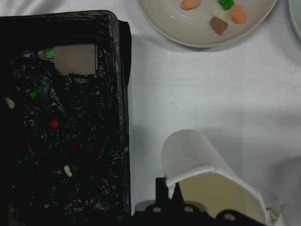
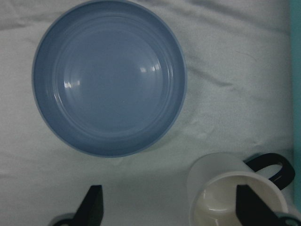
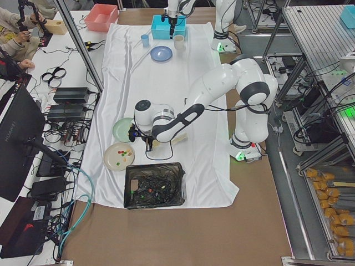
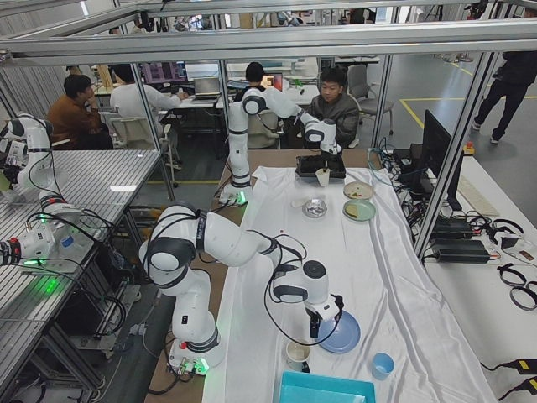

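Observation:
A white cup (image 1: 188, 150) with cream inside lies tilted at my left gripper (image 3: 145, 141) in the left wrist view, beside the black lined bin (image 1: 61, 132) holding cardboard and small colored bits; whether the fingers are shut on it is hard to see. A beige plate (image 3: 118, 156) carries small food pieces, next to a green plate (image 3: 119, 130). My right gripper is open above the cloth, beside a white mug (image 2: 209, 179) with black handle and near a blue plate (image 2: 108, 80).
A turquoise bin (image 4: 327, 388) and blue cup (image 4: 383, 365) stand at the right arm's end. A silver bowl (image 4: 315, 208) lies on the white cloth, whose middle is largely clear. A monitor and cables line the side table.

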